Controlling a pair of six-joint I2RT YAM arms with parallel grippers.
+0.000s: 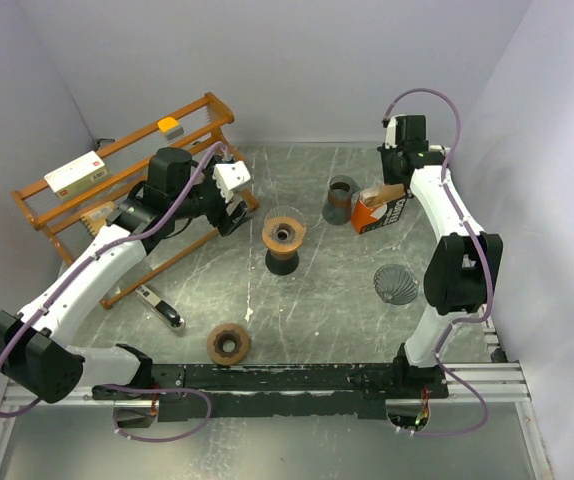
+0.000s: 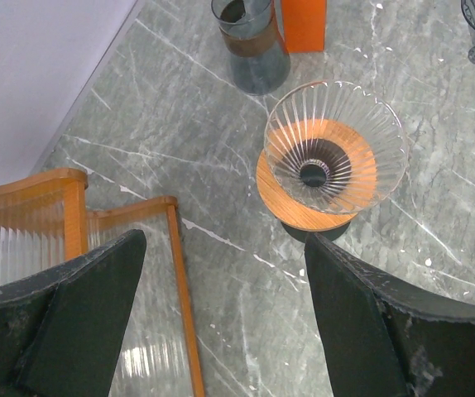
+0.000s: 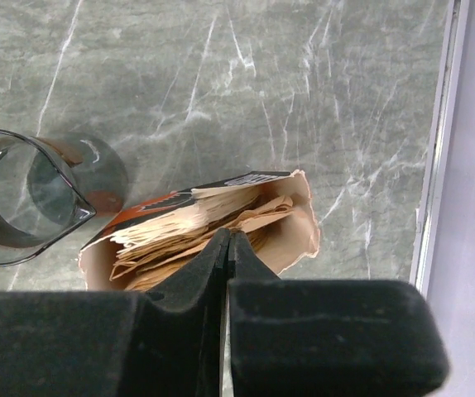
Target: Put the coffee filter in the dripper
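Note:
The glass dripper [image 2: 337,145] rests in a wooden ring on a dark stand, centre of the top view [image 1: 284,228]. An orange-and-black box [image 1: 377,213] holds a stack of brown paper filters [image 3: 192,236] at the back right. My right gripper is over that box, shut, with its tips at the filters; nothing shows between them. My left gripper hangs left of the dripper, open and empty.
A glass carafe [image 1: 338,200] stands left of the box. A wooden rack [image 1: 72,208] fills the left side. A ribbed glass [image 1: 396,284], a small metal-and-black tool [image 1: 159,305] and a round wooden piece [image 1: 228,343] lie nearer.

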